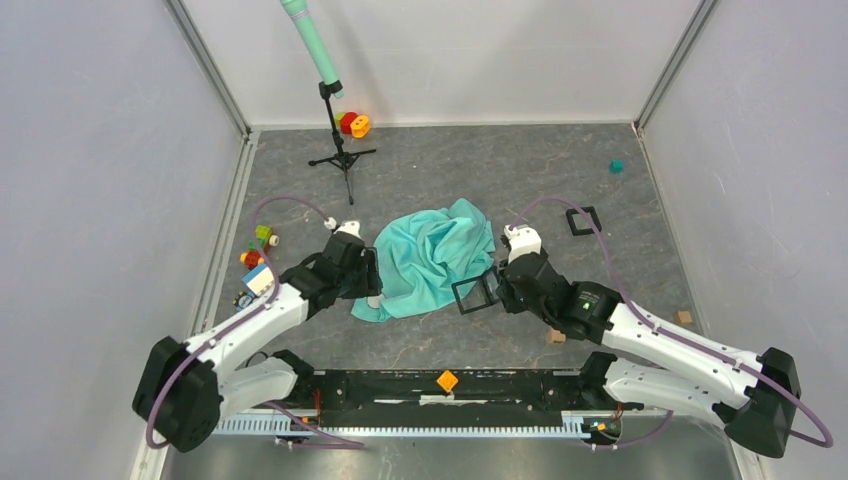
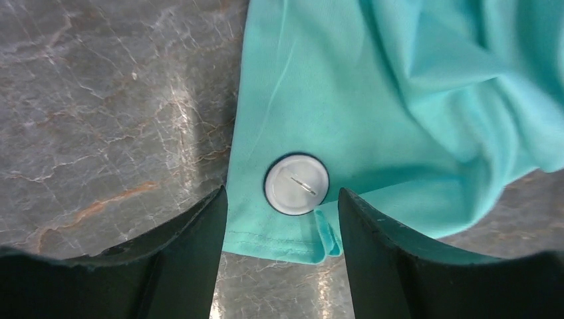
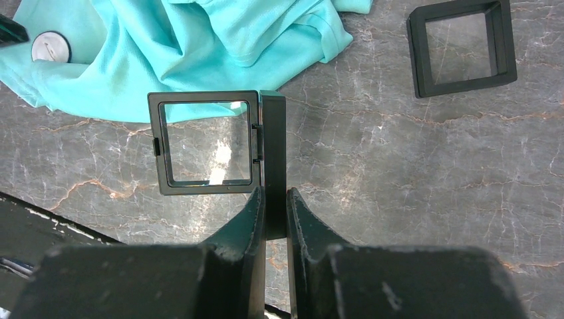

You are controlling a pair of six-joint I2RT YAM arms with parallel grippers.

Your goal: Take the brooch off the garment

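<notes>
A crumpled turquoise garment (image 1: 435, 260) lies mid-floor. A round white brooch with a pin-like line across it rests on its flat corner, also visible in the right wrist view (image 3: 50, 46). My left gripper stands open over that corner, its fingertips either side of the brooch's lower part, nothing seen held. My right gripper is shut on the upright side of a black frame (image 3: 205, 189) with a clear pane, beside the garment's lower edge.
A second black square frame (image 3: 462, 84) lies to the right. Coloured toy blocks (image 1: 262, 240) are at the left, a tripod (image 1: 340, 155) and more toys at the back, small wooden blocks (image 1: 684, 317) at the right. Floor right of the garment is mostly clear.
</notes>
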